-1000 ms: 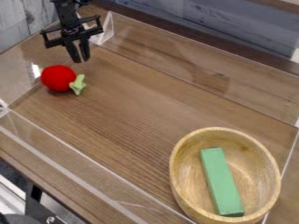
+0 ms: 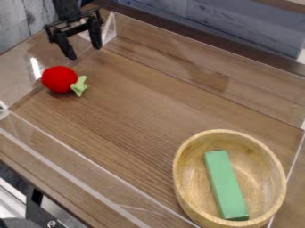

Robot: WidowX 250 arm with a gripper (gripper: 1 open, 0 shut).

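The black gripper [image 2: 73, 37] is at the top left of the camera view, open, with its two fingers apart above the wooden surface. Below it lies a red round object [image 2: 57, 78] with a green top, resembling a plush strawberry or tomato, apart from the gripper. At the bottom right a pale tan bowl [image 2: 195, 149] holds a long green block [image 2: 226, 185].
The wooden surface [image 2: 143, 107] is clear across its middle and upper right. Raised pale edges run along its left and top sides, near the gripper.
The gripper has shifted slightly over the last second, staying at the top left. The red object, bowl and green block have not moved.
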